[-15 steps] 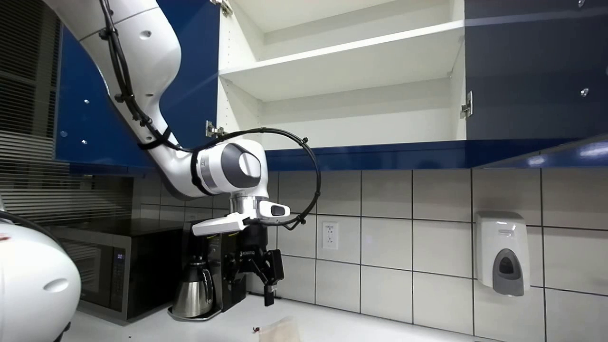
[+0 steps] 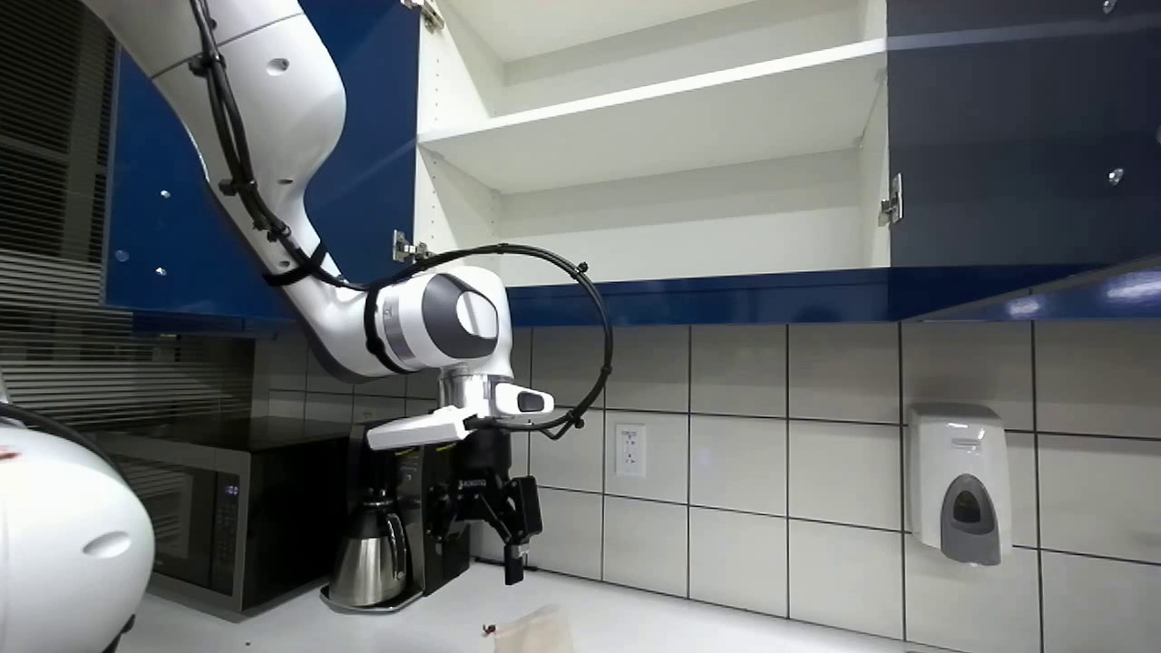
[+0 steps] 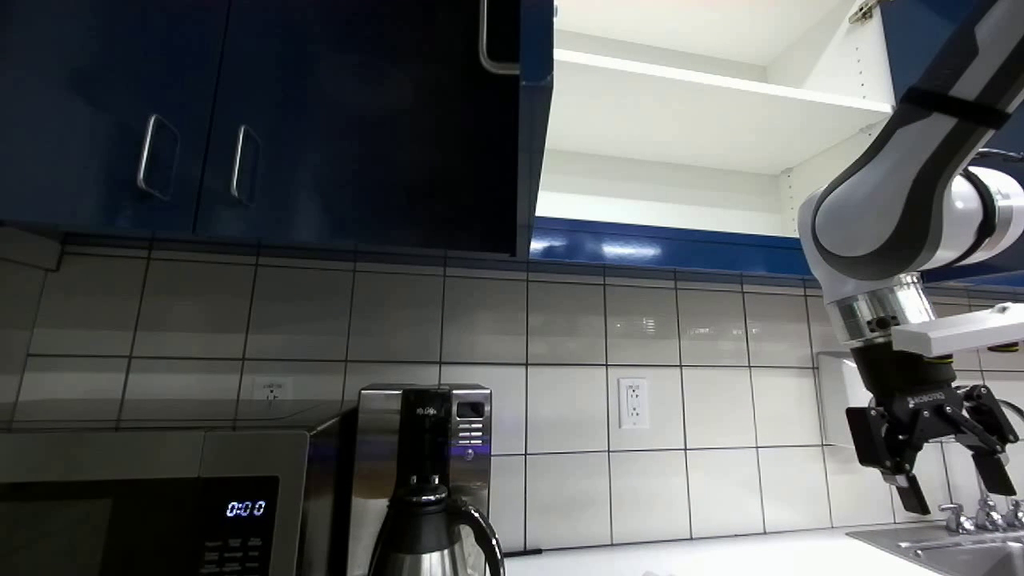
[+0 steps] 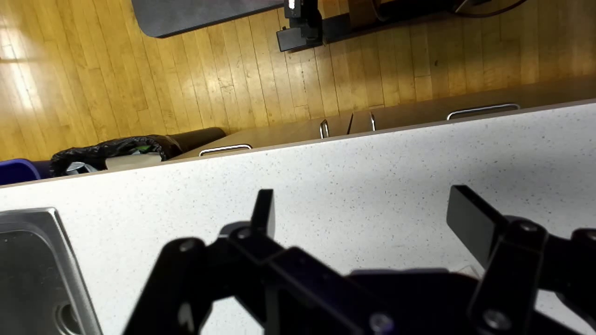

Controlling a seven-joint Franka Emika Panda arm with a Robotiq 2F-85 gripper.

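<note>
My gripper stands open above the white counter, its fingers wide apart with nothing between them. In exterior view 2 the gripper (image 3: 954,485) points down at the right, with the sink behind and below it. A beige, cloth-like item (image 2: 533,632) lies on the counter at the bottom edge of exterior view 1, below the gripper and cut off by the frame. In the wrist view, a small pale patch (image 4: 468,271) shows beside the right finger; most of it is hidden by the gripper, and I cannot tell whether it is the same item.
A coffee maker with a steel carafe (image 2: 370,560) and a microwave (image 2: 212,511) stand at the left. Overhead, the cabinet (image 2: 686,223) is open with bare shelves. A soap dispenser (image 2: 961,479) hangs on the wall. Counter (image 4: 357,184) lies between the sink (image 4: 67,262) and the coffee maker.
</note>
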